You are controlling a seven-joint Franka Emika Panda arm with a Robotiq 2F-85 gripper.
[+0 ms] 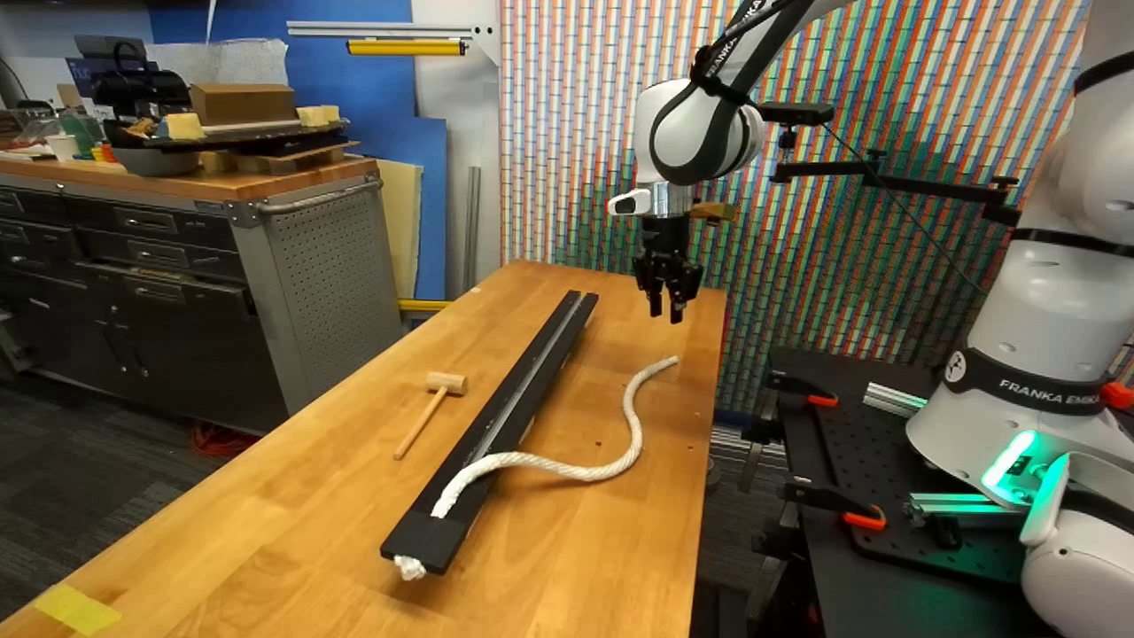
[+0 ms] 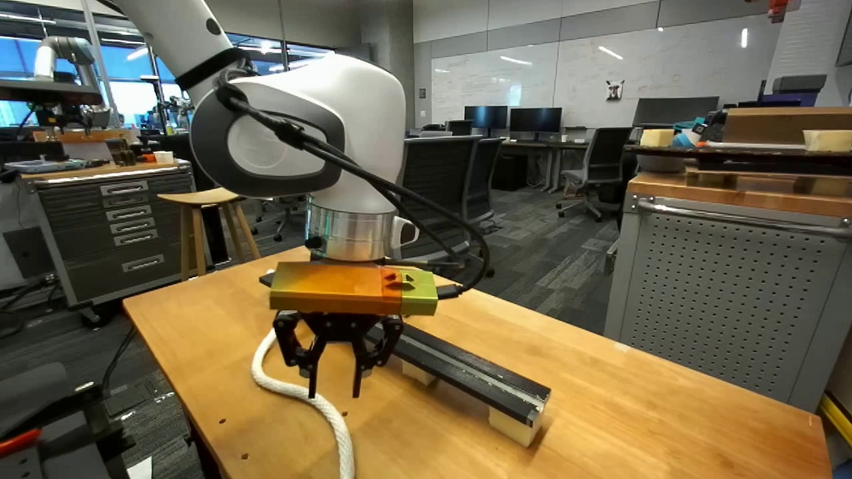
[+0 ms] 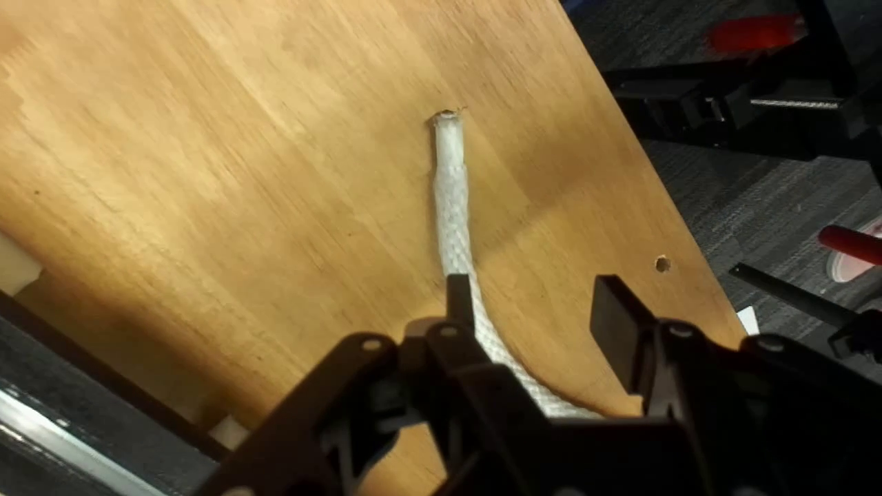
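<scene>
A thick white rope (image 1: 579,470) curves over the wooden table, its near end passing through the end of a long black grooved channel (image 1: 500,409). The rope's free far end lies loose on the wood, and the wrist view shows this tip of the rope (image 3: 450,165) ahead of the fingers. Above the table hangs my gripper (image 1: 666,314), open and empty, its two fingers well apart. In exterior view 2 the gripper (image 2: 335,391) points straight down, with the rope (image 2: 299,391) below it and the channel (image 2: 471,371) to its right.
A small wooden mallet (image 1: 431,409) lies left of the channel. Pale blocks (image 2: 515,423) hold the channel off the table (image 2: 639,423). Clamps (image 1: 834,500) sit on the black stand beyond the table's right edge. The wood right of the channel is otherwise clear.
</scene>
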